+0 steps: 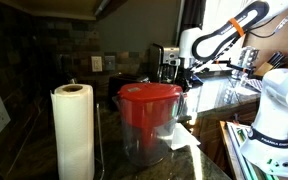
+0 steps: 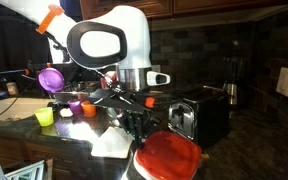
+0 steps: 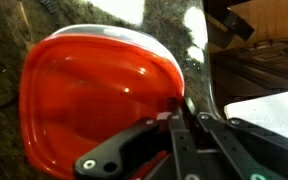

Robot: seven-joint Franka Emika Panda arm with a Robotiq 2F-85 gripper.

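A clear container (image 1: 146, 137) stands on the dark counter with a red lid (image 1: 149, 92) on top. Seen from the wrist view, the red lid (image 3: 99, 95) fills the left side, and a strip of the container's pale rim (image 3: 119, 34) shows along its far edge. My gripper is at the lid's right edge, its fingers shut on that edge; the exact contact is partly hidden by the dark fingers. In the second exterior view the gripper (image 2: 137, 135) reaches down beside the red lid (image 2: 168, 156).
A paper towel roll (image 1: 74, 135) stands left of the container. White paper (image 1: 184, 137) lies to its right, near the counter edge. A black toaster (image 2: 202, 115) is behind the lid. Purple and yellow-green cups (image 2: 46, 116) stand on the far side, beyond the arm.
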